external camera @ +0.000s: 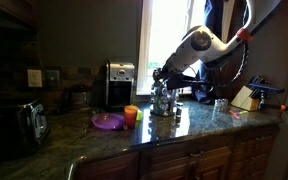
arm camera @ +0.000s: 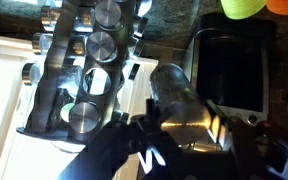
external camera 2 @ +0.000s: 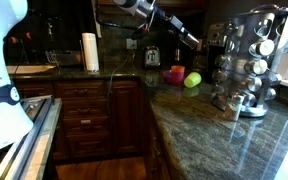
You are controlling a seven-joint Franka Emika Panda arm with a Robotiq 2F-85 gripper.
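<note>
In the wrist view, my gripper is shut on a small jar (arm camera: 177, 88) with a clear, glassy body and a silver lid. The fingers are dark and partly blurred around it. To the left of the jar in that view stands the metal spice rack (arm camera: 52, 78), its round silver lids facing several ways. In exterior view 2, the same rack (external camera 2: 249, 65) rises at the right of the counter. From exterior view 1, my gripper (external camera: 161, 76) hangs just above the rack (external camera: 163, 103); the jar is too small to make out there.
A loose jar (external camera 2: 234, 106) stands on the counter (external camera 2: 199, 125) in front of the rack. A green cup (external camera 2: 192, 79), an orange cup (external camera: 130, 115), a purple plate (external camera: 108, 121) and an upright black-and-silver appliance (external camera: 120, 85) are nearby. Open counter lies at the near side.
</note>
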